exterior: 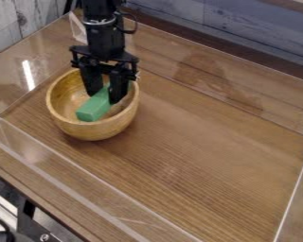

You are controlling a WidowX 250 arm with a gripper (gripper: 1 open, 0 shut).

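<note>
A yellowish bowl (115, 127) sits on the wooden table at the left. Inside it lies a green oblong object (92, 109), tilted, with its upper end under my black gripper (106, 81). The gripper is low in the bowl, its fingers shut on that upper end, though the fingertips are partly hidden by the object and the dark wrist.
The wooden table (211, 161) is clear to the right and front. A grey wall runs along the back and left edge. A dark cable or part shows at the bottom left corner.
</note>
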